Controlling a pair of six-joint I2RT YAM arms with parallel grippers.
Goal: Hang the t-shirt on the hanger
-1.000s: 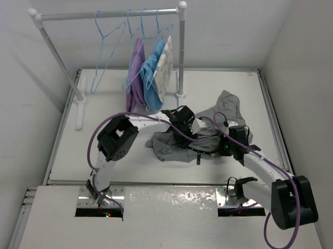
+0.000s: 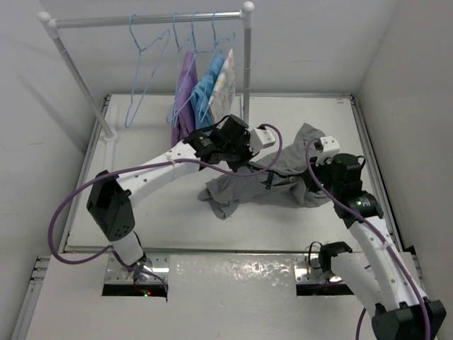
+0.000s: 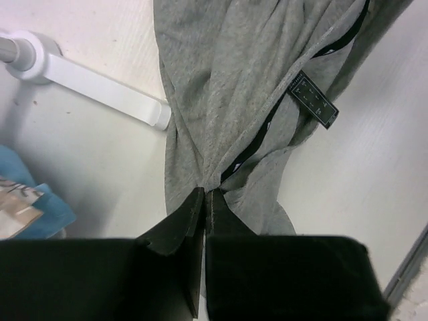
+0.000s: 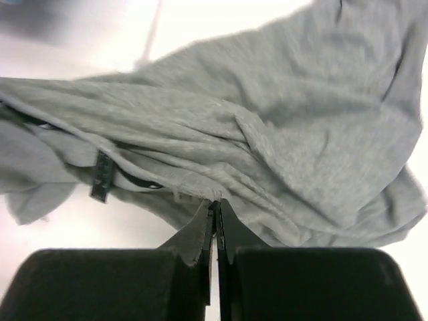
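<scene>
The grey t shirt [image 2: 244,193] lies crumpled on the table, its collar edge drawn up in a line between my two grippers. My left gripper is shut on the collar edge; the dark neck band and black tag [image 3: 313,99] run away from its fingertips. On the other side, my right gripper is shut on the same edge, with the shirt body [image 4: 321,134] spread beyond it. An empty blue hanger [image 2: 140,51] hangs at the left of the rail.
The rack's rail [image 2: 156,20] spans the back left, carrying purple cloth [image 2: 186,95], blue cloth [image 2: 203,92] and patterned cloth [image 2: 224,85]. A white rack foot [image 3: 107,90] lies close to the left gripper. The front left of the table is clear.
My left gripper has moved left and back with the collar. The right gripper has shifted back and appears raised, and the collar edge between them now stands higher.
</scene>
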